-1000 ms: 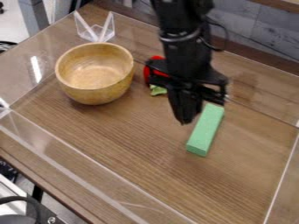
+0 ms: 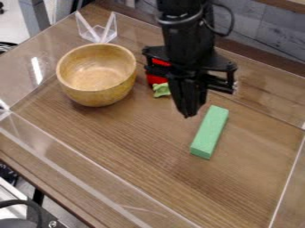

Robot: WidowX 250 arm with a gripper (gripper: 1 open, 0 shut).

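My black gripper [image 2: 186, 105] hangs over the middle of the table [image 2: 131, 165], left of and above a long mint-green bar [image 2: 209, 132] lying flat on the right. It looks shut, with nothing seen between its fingers. Behind the arm, a red object [image 2: 160, 87] and a small green item [image 2: 163, 89] are partly hidden.
A tan bowl [image 2: 95, 73] sits at the back left. Behind it stands a clear folded plastic piece [image 2: 98, 28]. The front of the table and the area around the bar are clear.
Over the last second the arm has moved up and back from near the bar, shifting slightly. The objects on the table stay where they were.
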